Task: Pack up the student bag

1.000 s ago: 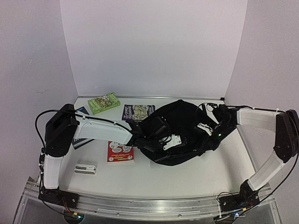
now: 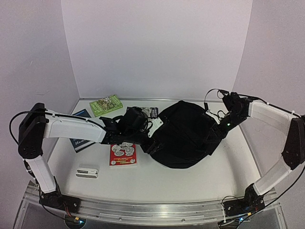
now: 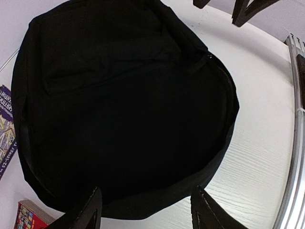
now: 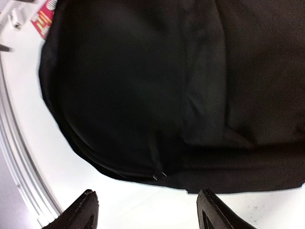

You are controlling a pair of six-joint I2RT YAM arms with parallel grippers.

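Observation:
The black bag [image 2: 183, 155] lies on the table right of centre, its flap or front panel [image 3: 133, 124] filling much of the left wrist view. My left gripper [image 2: 151, 149] is over its left edge; in the left wrist view its fingers [image 3: 90, 212] stand wide apart, the bag's lower edge showing beyond them. At the bag's right side is my right gripper [image 2: 213, 138], also open, its fingers [image 4: 86, 212] spread with bare table between. A green book [image 2: 106, 105], a purple book [image 3: 6, 129], a red book [image 2: 123, 157] and a dark blue book [image 2: 80, 144] lie left of the bag.
A small white object [image 2: 87, 172], perhaps a stapler, lies at the front left. Walls rise at the back and both sides, and a metal rail [image 2: 147, 207] runs along the front. Open table stretches in front of the bag.
My left arm has pulled back left and its gripper now partly covers the purple book. The right gripper has risen slightly away from the bag's front edge. The books stay put.

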